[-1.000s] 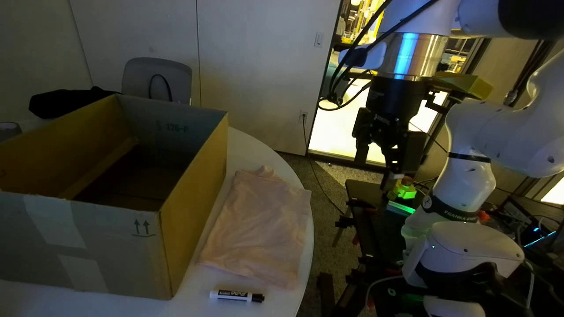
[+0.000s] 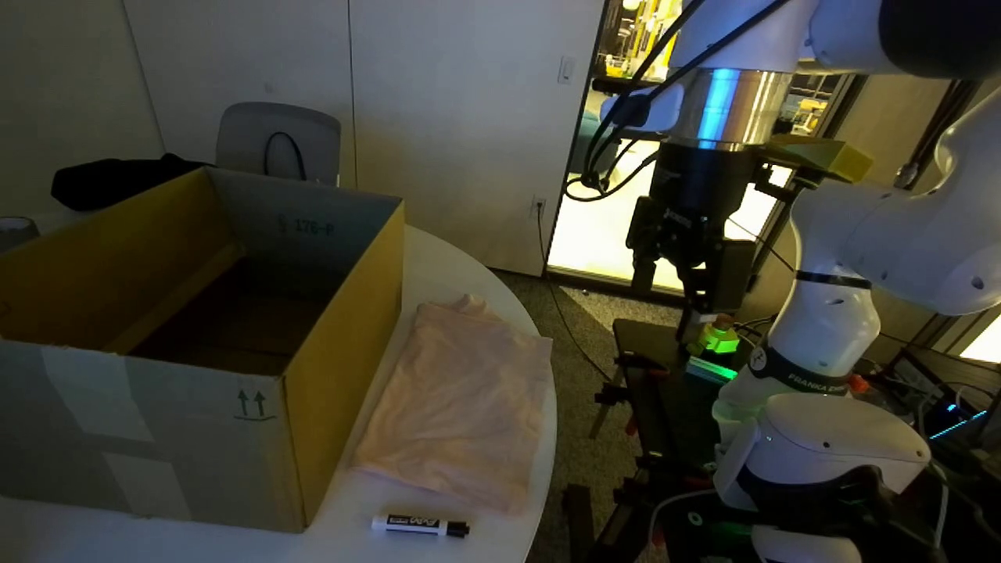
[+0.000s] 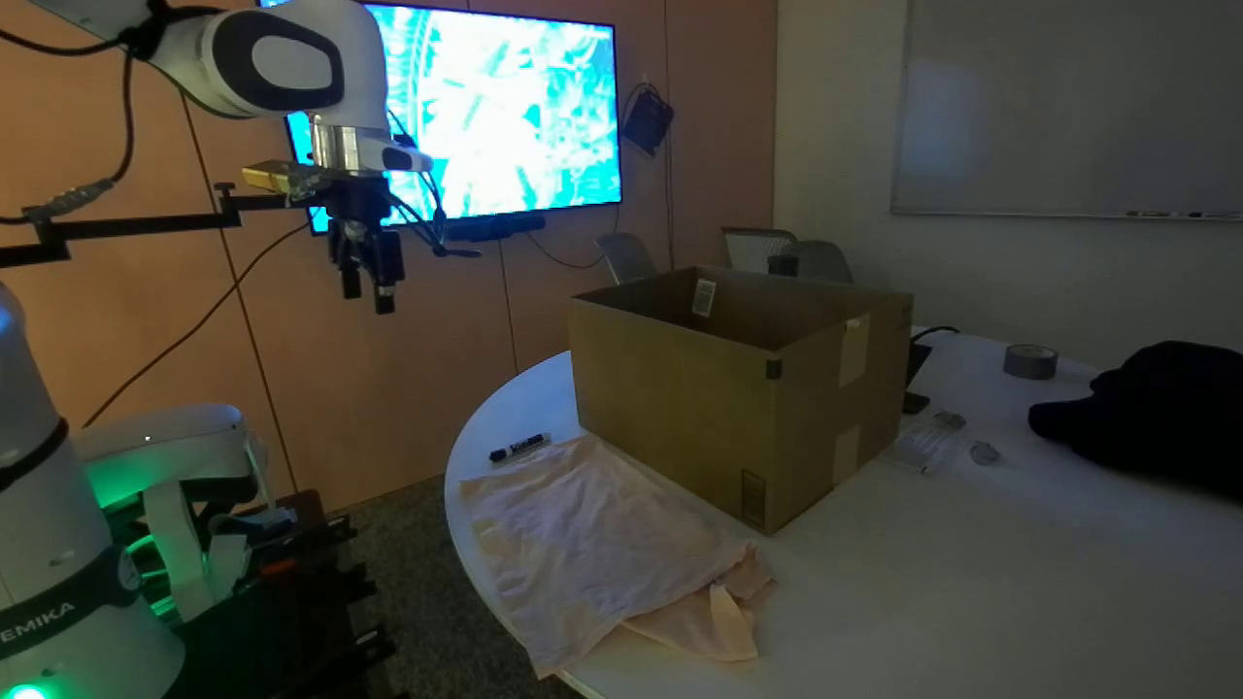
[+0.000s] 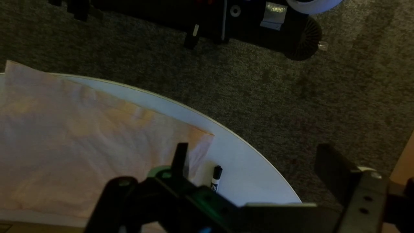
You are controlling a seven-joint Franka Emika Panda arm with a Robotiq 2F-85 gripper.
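My gripper (image 2: pixel 673 292) hangs in the air to the right of the round table, well above its top. In the wrist view its fingers (image 4: pixel 180 160) stand far apart, open with nothing between them. A pale pink cloth (image 2: pixel 460 403) lies fairly flat on the table, with a folded corner visible in exterior view 2. Close to one end of the cloth lies a white marker with a black cap (image 2: pixel 418 525), apart from it. Beside the cloth stands a large open cardboard box (image 2: pixel 342 366); the part of its inside that shows looks empty.
In exterior view 2, a roll of tape (image 3: pixel 1029 361), a clear plastic item (image 3: pixel 926 443) and a black garment (image 3: pixel 1148 414) lie beyond the box. Bare table surrounds the marker. A floor gap separates the table from the robot's dark stand (image 2: pixel 671 413).
The arm and gripper have sunk very slightly in exterior view 1. Cloth, marker and box have stayed in place.
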